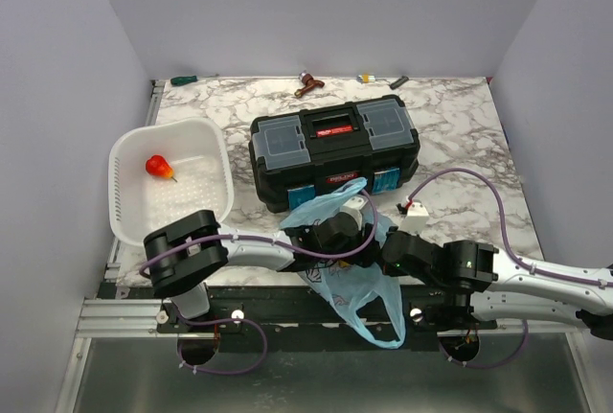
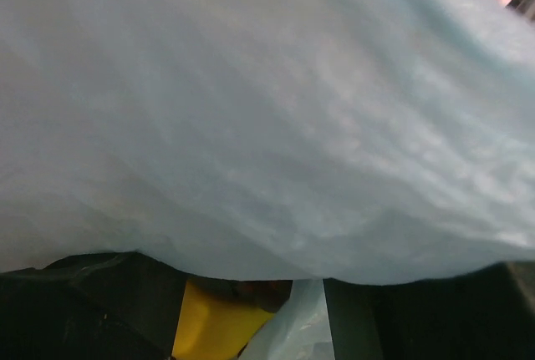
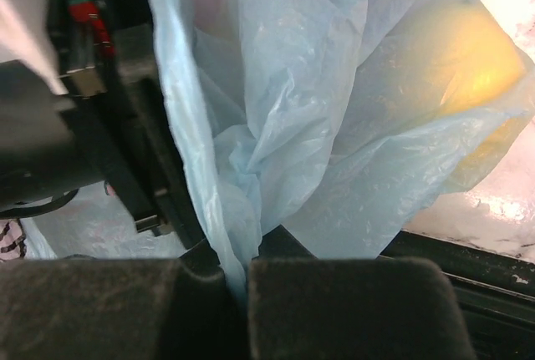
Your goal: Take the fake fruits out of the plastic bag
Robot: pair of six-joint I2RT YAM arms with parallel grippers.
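Observation:
The light blue plastic bag point(image 1: 359, 293) lies crumpled at the table's front edge, beneath both arms. My left gripper is inside the bag's mouth with its fingers open; blue plastic covers much of the left wrist view. Between its fingers, and apart from the right one, shows a yellow fake fruit point(image 2: 213, 322). In the right wrist view, yellow fruit point(image 3: 476, 59) shows through the plastic. My right gripper is shut on a fold of the bag's edge. A red pepper-like fruit point(image 1: 159, 166) lies in the white basket point(image 1: 218, 169).
Right behind the bag stands a black toolbox point(image 1: 335, 149), close to both grippers. A screwdriver point(image 1: 189, 80) and other small tools lie along the back edge. Open table remains at the right.

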